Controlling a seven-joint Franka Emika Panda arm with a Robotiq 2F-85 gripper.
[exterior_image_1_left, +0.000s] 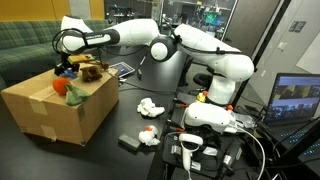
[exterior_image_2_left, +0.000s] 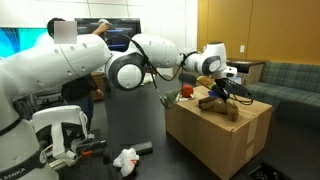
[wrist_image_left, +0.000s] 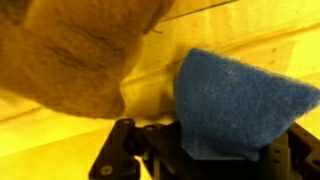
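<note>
A blue cloth-like piece (wrist_image_left: 240, 105) stands bunched up at my gripper in the wrist view, covering the fingertips. The gripper appears shut on a thin fold of it. Exterior view 1 has the blue piece (exterior_image_1_left: 68, 71) low under the hand, at the top of a cardboard box (exterior_image_1_left: 60, 115); whether it touches the box is too small to tell. Brown plush (wrist_image_left: 75, 55) lies beside the gripper on the left of the wrist view, and shows as a brown toy (exterior_image_2_left: 218, 106) on the box.
On the box's near corner in exterior view 1 sit a red thing (exterior_image_1_left: 60, 86) and a green one (exterior_image_1_left: 75, 96). A white-and-red toy (exterior_image_1_left: 149, 135), a white piece (exterior_image_1_left: 148, 108) and a dark block (exterior_image_1_left: 129, 142) lie on the black table top. A sofa (exterior_image_1_left: 30, 45) stands behind the box.
</note>
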